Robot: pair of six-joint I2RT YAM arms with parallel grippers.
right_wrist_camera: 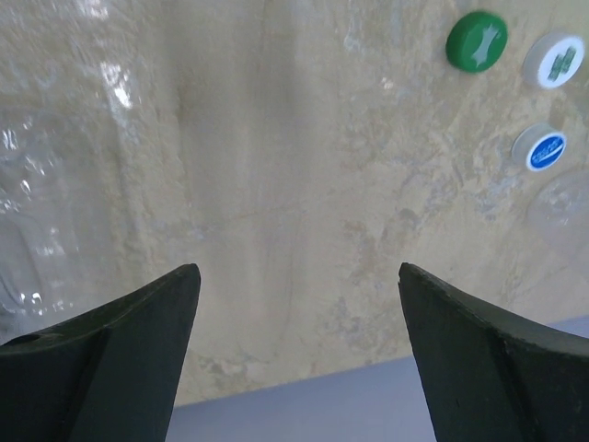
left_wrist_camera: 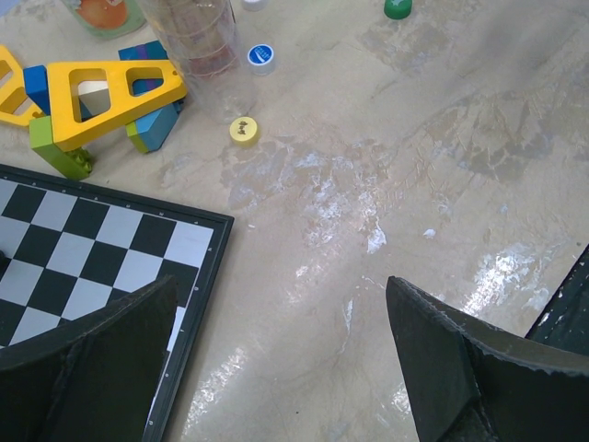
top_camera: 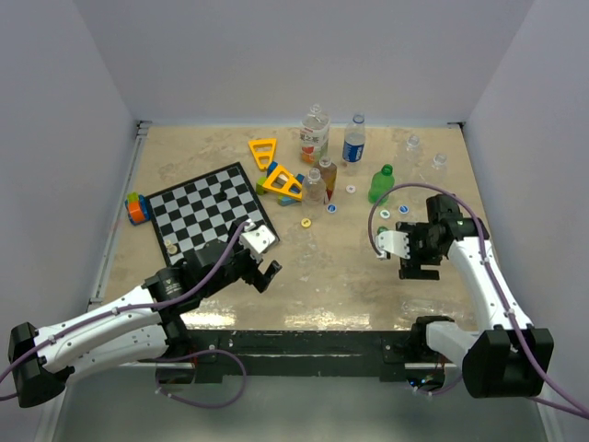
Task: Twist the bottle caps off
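On the table's right front lies a clear bottle (top_camera: 425, 309) on its side, showing at the left edge of the right wrist view. My right gripper stands open above bare table to the right of that bottle in its own view, holding nothing. My left gripper is open and empty beside the chessboard. Upright at the back are a green bottle (top_camera: 381, 186), a blue-labelled bottle (top_camera: 354, 143), an amber bottle (top_camera: 328, 173), a clear bottle (top_camera: 314, 190) and others. Loose caps lie around: yellow (left_wrist_camera: 244, 131), green (right_wrist_camera: 477, 41), white (right_wrist_camera: 554, 60) and blue (right_wrist_camera: 539, 147).
The chessboard (top_camera: 202, 210) fills the left side. Yellow frames (left_wrist_camera: 115, 97) and coloured blocks (left_wrist_camera: 60, 147) sit behind it, near the bottles. Open table (top_camera: 331, 276) lies between the two arms. A side wall stands close to my right arm.
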